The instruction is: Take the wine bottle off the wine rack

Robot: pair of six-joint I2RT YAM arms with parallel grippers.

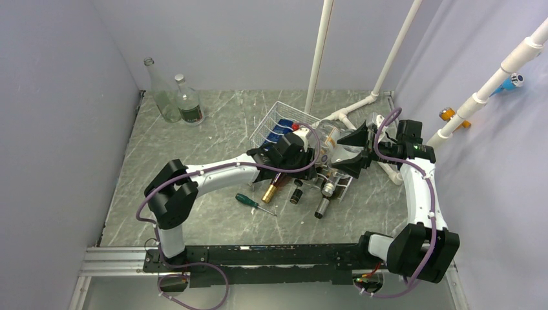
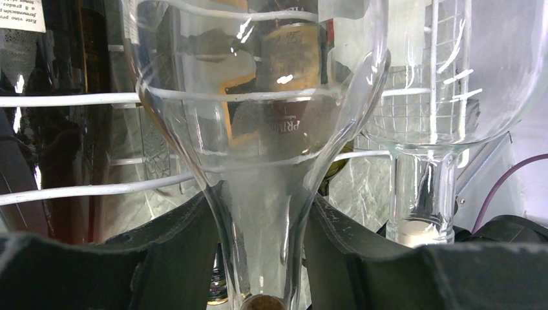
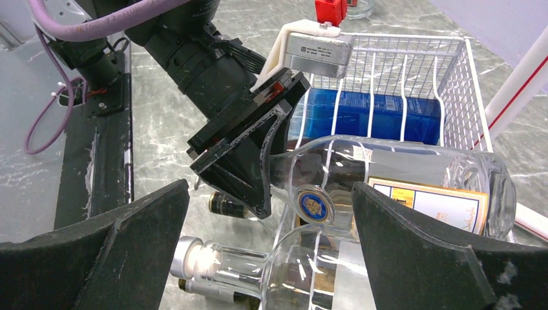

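Observation:
A large clear wine bottle (image 3: 413, 165) with a cream label lies on the wire wine rack (image 1: 278, 110), its neck toward the table's front. My left gripper has one finger on either side of that bottle's neck, close against the glass in the left wrist view. Whether the fingers press on it cannot be told. Beside it on the rack lies a second clear bottle (image 3: 310, 268) with a white stopper. My right gripper (image 1: 337, 153) stands open over the rack's right side, its fingers apart and nothing gripped.
Dark bottles (image 2: 58, 142) lie lower in the rack, and a blue box (image 3: 375, 116) sits in its left part. A green screwdriver (image 1: 247, 201) lies in front. Two empty bottles (image 1: 189, 106) stand back left. White pipes (image 1: 319, 51) rise behind; the left tabletop is clear except for the two bottles.

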